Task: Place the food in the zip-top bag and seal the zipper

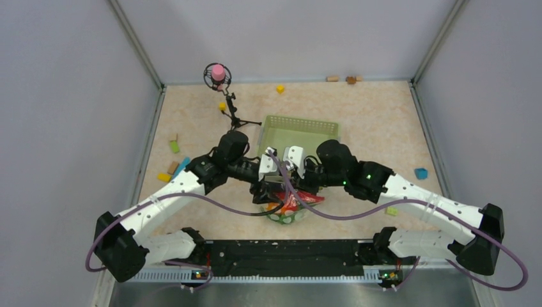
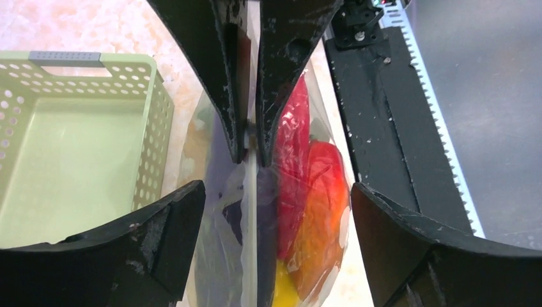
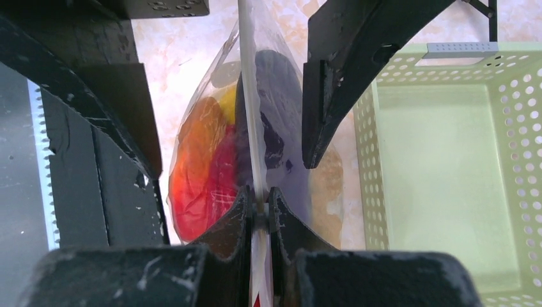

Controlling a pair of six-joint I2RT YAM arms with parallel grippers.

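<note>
The clear zip bag (image 1: 287, 211) stands filled at the front centre, with red, orange, yellow and dark food inside, seen through the plastic in both wrist views. Its pale zipper strip (image 2: 251, 230) runs upright. My right gripper is shut on that strip at the bag's top edge. My left gripper is part open around the bag's top, its two fingers on either side of the strip and apart from it. In the top view both grippers are close together over the bag, partly hidden by the arms.
A green perforated basket (image 1: 300, 123) stands behind the bag. A black stand with a pink top (image 1: 218, 73) is at the back left. Small blocks lie round the table's edges. The dark front edge (image 2: 377, 128) is close beside the bag.
</note>
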